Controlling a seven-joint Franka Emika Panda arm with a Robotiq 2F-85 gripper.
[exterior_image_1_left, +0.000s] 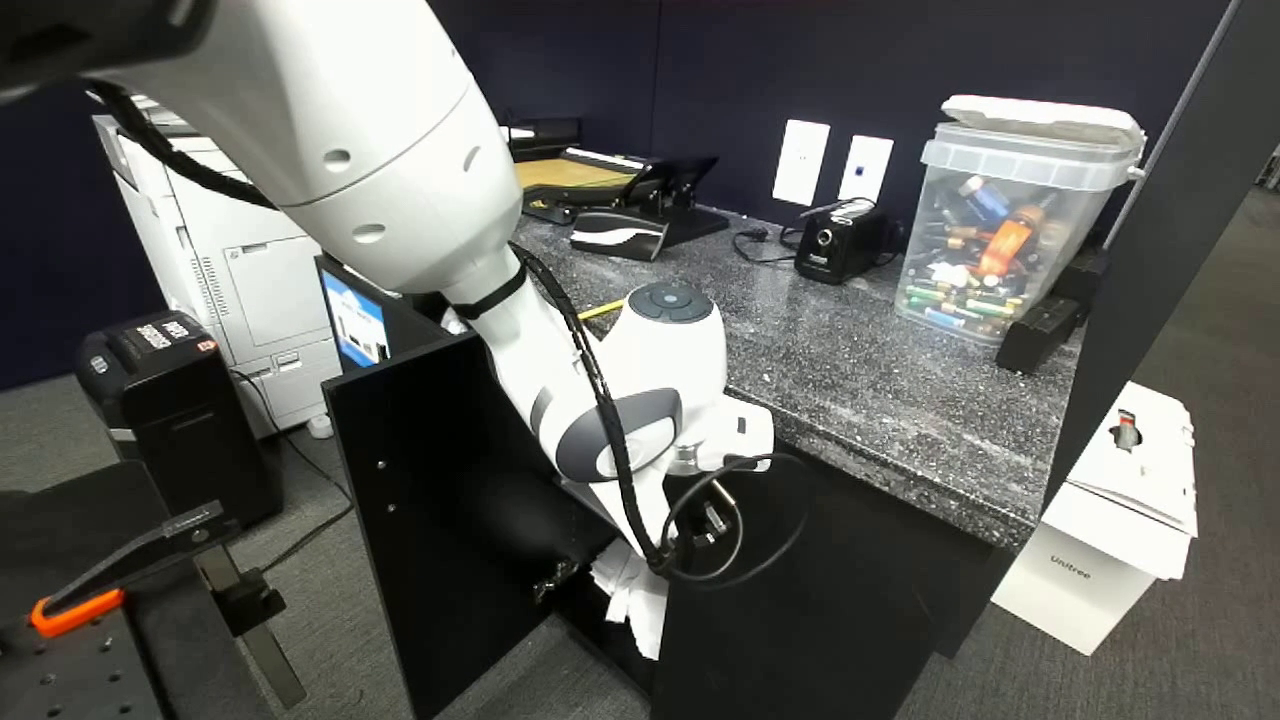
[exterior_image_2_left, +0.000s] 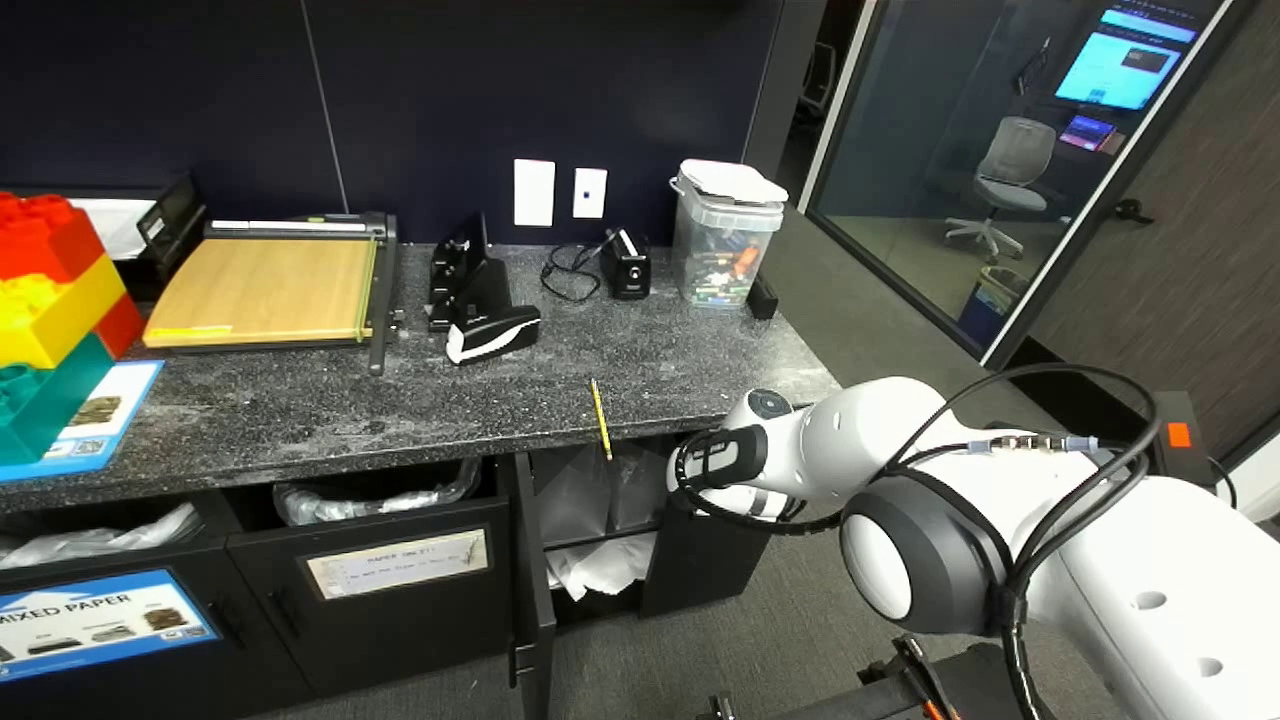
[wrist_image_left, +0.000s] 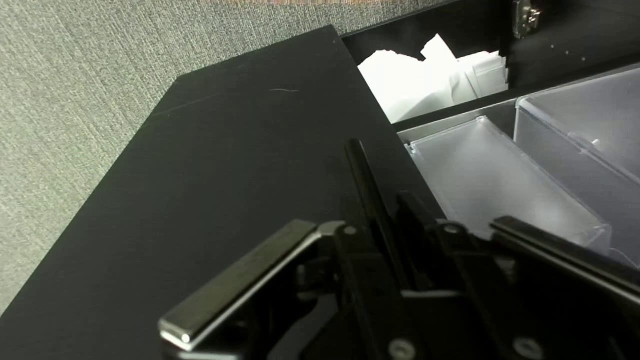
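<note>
In the wrist view, a black cabinet door (wrist_image_left: 240, 156) fills the left and middle. A dark bar handle (wrist_image_left: 358, 159) stands out from its face near the right edge. My gripper is at this bar, its dark fingers close together on either side. Whether they touch the bar is too dark to tell. From outside, the white arm (exterior_image_1_left: 630, 420) reaches down in front of the cabinet under the counter, and the gripper itself is in front of the door (exterior_image_1_left: 804, 588). The other door (exterior_image_1_left: 444, 516) stands swung out to the left.
Inside the cabinet are clear plastic bins (wrist_image_left: 498, 174) and white paper (wrist_image_left: 420, 78). The grey counter (exterior_image_2_left: 672, 360) is behind the arm's wrist. On it lie a yellow pencil (exterior_image_2_left: 601, 418), a stapler (exterior_image_2_left: 492, 334) and a tub of batteries (exterior_image_2_left: 723, 246). Carpet (wrist_image_left: 72, 90) lies clear beyond the door.
</note>
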